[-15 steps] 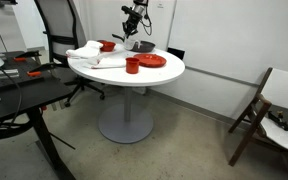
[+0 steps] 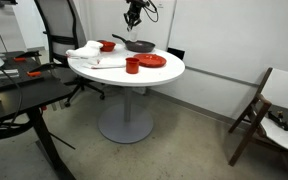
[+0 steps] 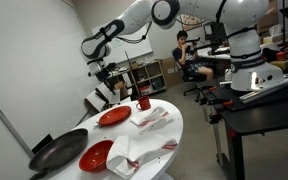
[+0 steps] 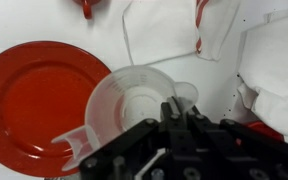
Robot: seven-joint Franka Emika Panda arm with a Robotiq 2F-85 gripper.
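In the wrist view, a translucent plastic jug (image 4: 106, 104) with a spout or handle at its sides hangs in front of my gripper, whose fingers are shut on its near edge. Clutter of the gripper's own dark parts hides exactly where the fingers touch. From exterior view 1, my gripper (image 2: 134, 21) is above the far side of the round white table (image 2: 102, 75), with the jug only faint beneath it. Below it sits a black frying pan (image 2: 141, 46).
A red plate (image 2: 151, 61), red cup (image 2: 132, 66), red bowl (image 2: 107, 46) and white towels (image 2: 87, 53) share the tabletop. The wrist view shows the plate (image 4: 6, 100) partly behind the jug. A wooden-armed chair (image 2: 276, 110) stands apart at right.
The pan shows more fully than it did about a second ago. Other tabletop things stay put.
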